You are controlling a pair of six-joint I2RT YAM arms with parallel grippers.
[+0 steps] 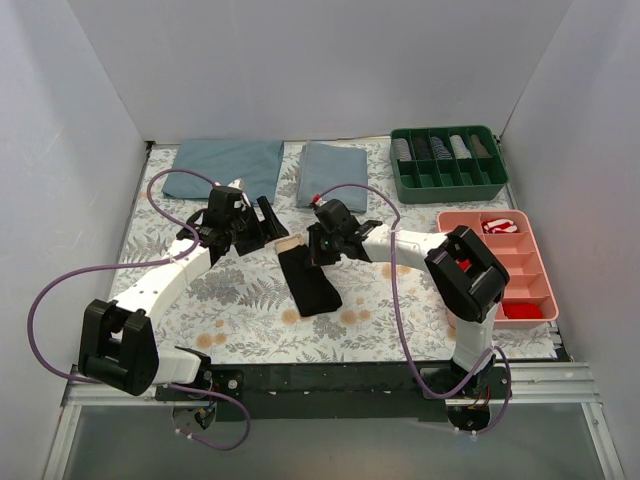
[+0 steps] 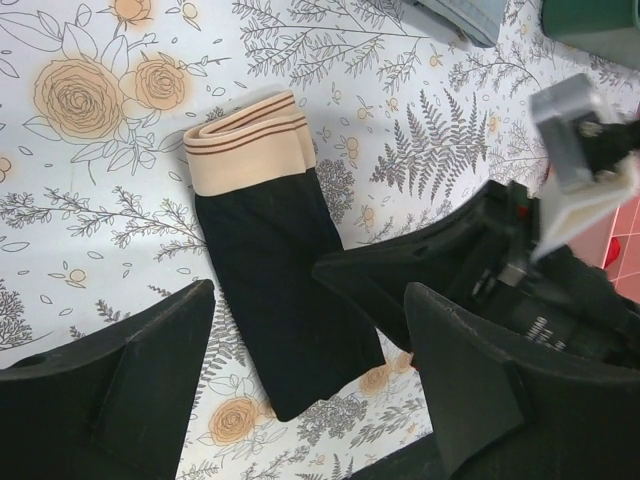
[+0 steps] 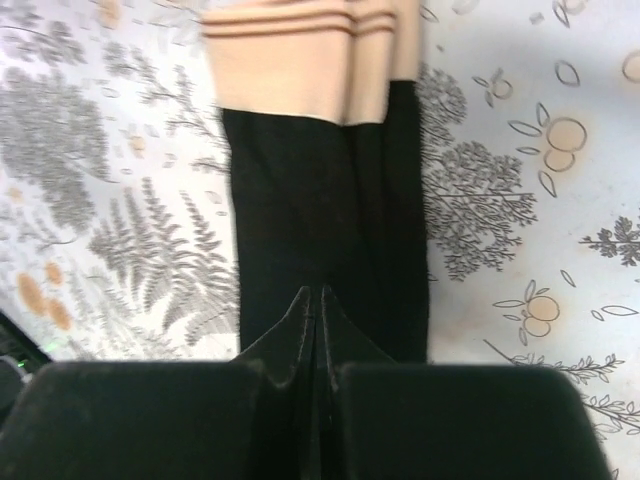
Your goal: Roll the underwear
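Note:
A black pair of underwear (image 2: 275,280) with a beige, brown-striped waistband (image 2: 245,145) lies folded lengthwise into a strip, unrolled, on the patterned cloth. The waistband end is toward the back in the top view, its layers folded on one another. Just left of and behind that end, my left gripper (image 1: 272,226) stands open; in the left wrist view its fingers (image 2: 480,375) are wide apart with nothing held. My right gripper is shut over the black part, its tips together and nothing visible between them. Whether those tips touch the fabric cannot be told.
Two folded blue-grey cloths (image 1: 215,160) lie along the back. At the back right is a green divided box (image 1: 405,190) with several rolled items; a pink divided box (image 1: 540,255) with red items stands at the right. Cloth is free to the left and in front.

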